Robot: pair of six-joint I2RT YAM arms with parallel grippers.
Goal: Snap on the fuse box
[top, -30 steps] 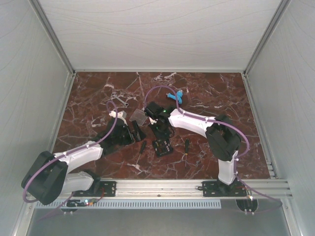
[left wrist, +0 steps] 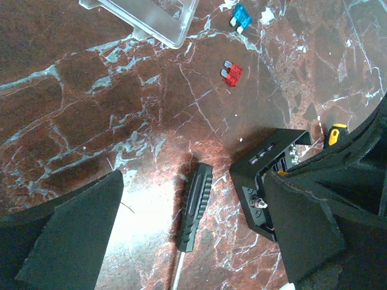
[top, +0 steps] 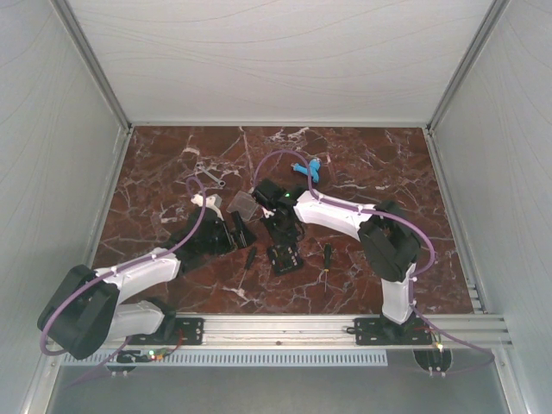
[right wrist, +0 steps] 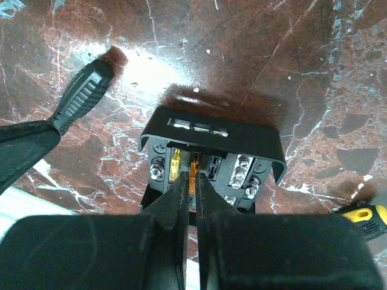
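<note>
The black fuse box (right wrist: 211,133) lies near the front middle of the table, with a yellow fuse (right wrist: 175,162) and an orange fuse (right wrist: 193,177) in its slots. My right gripper is shut directly over the box, its tips at the orange fuse; whether they touch it I cannot tell. In the top view the box (top: 285,261) is partly under the right arm. My left gripper stands open to the left of the box, above a black-handled screwdriver (left wrist: 195,205), with nothing held.
A clear plastic tray (left wrist: 151,18), a blue fuse (left wrist: 240,18) and a red fuse (left wrist: 231,74) lie behind. A yellow-and-black screwdriver (right wrist: 363,223) lies right of the box. A wrench (top: 211,177) and a blue object (top: 309,171) are farther back.
</note>
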